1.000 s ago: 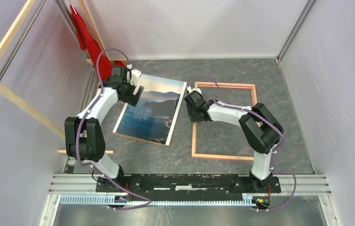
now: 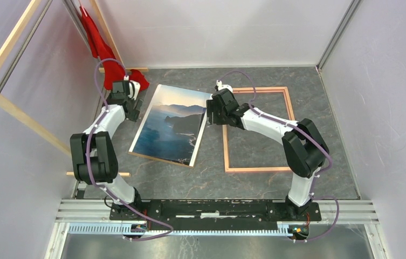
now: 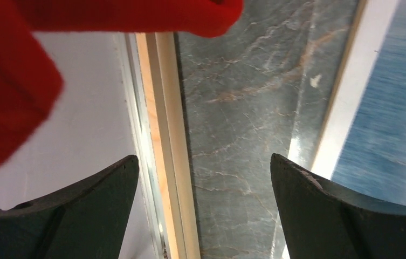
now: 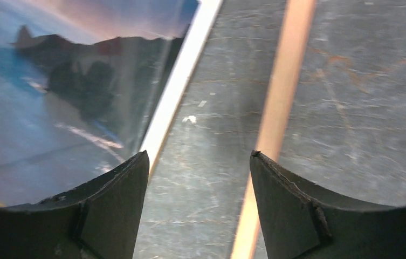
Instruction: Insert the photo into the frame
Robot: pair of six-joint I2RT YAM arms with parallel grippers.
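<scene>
The photo (image 2: 171, 127), a sea and cliff picture with white side borders, lies tilted on the floor between my arms. To its right the thin wooden frame (image 2: 257, 169) lies flat, its inside showing bare grey floor. My right gripper hovers over the gap between the photo's white border (image 4: 174, 89) and the frame's left bar (image 4: 284, 81); its fingers stand part open, nothing between them but floor. Left of the photo, my left gripper is open and empty, above bare floor and a wooden rack bar (image 3: 181, 162).
A red cloth (image 2: 99, 46) hangs from the wooden rack (image 2: 22, 113) at the left, close behind my left gripper. White walls bound the floor. Free floor lies below the photo and to the frame's right.
The frame has shifted away from the robot's base and straightened. My right gripper has come off its left bar toward the photo. My left gripper has moved left, off the photo's edge.
</scene>
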